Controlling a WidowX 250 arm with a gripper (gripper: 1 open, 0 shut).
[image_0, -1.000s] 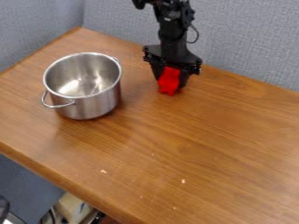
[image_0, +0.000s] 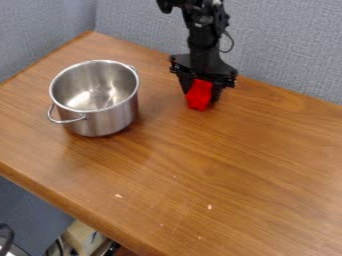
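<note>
My black gripper (image_0: 202, 82) reaches down from the top centre to the wooden table, near its back edge. It is shut on a red object (image_0: 201, 97), which is low at the tabletop and partly hidden by the fingers. I cannot tell what the object is. A steel pot (image_0: 94, 100) with wire handles stands to the left, apart from the gripper.
The wooden table (image_0: 227, 180) is bare across the front and right. Grey walls (image_0: 287, 45) rise behind its back edge. Some cables and dark parts show below the table at the lower left.
The gripper and red object have shifted very slightly, staying in nearly the same place. The pot has not moved.
</note>
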